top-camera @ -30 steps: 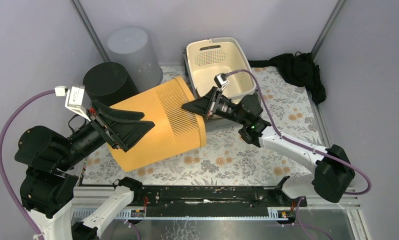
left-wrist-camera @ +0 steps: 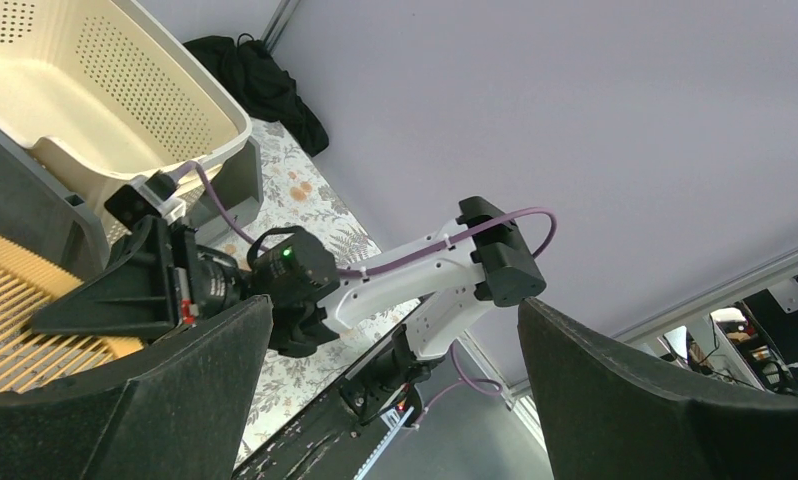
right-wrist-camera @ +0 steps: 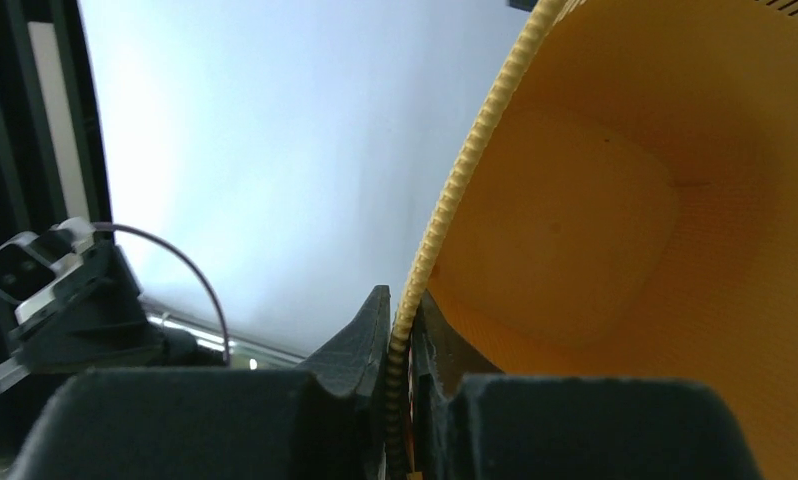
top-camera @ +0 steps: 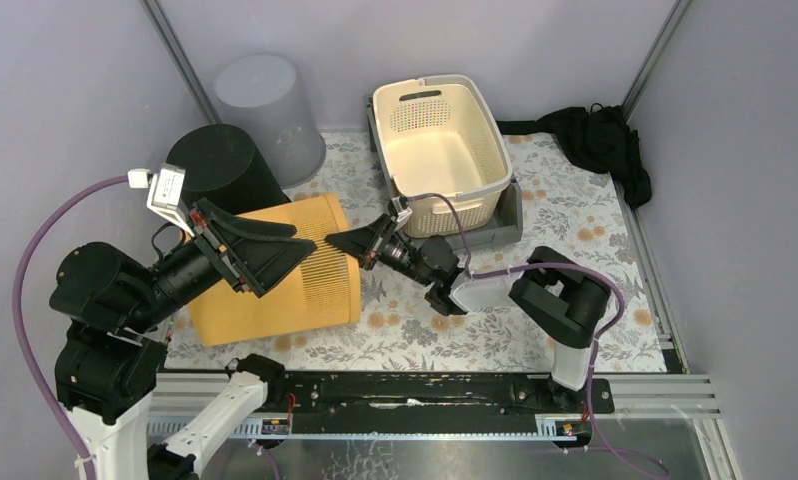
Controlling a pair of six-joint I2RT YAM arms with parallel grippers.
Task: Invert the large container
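An orange-yellow container (top-camera: 295, 305) with a ribbed band lies on its side in the top view, its open end toward the right. My right gripper (top-camera: 347, 243) is shut on its rim, and in the right wrist view that beaded rim (right-wrist-camera: 455, 190) passes between the fingers, with the hollow inside (right-wrist-camera: 565, 230) visible beyond. Above the container's side, my left gripper (top-camera: 285, 265) stands open. Nothing lies between its fingers in the left wrist view. The left arm hides part of the container in the top view.
A cream basket (top-camera: 495, 155) sits in a grey bin (top-camera: 505, 228) at the back. Black (top-camera: 215, 160) and grey (top-camera: 260, 85) cylindrical containers stand at the back left. Black cloth (top-camera: 600, 140) lies at the back right. The table's right part (top-camera: 585, 220) is otherwise free.
The container's rim end has come down and to the left together with my right gripper, and the right arm has drawn lower. My left gripper has shifted only slightly right.
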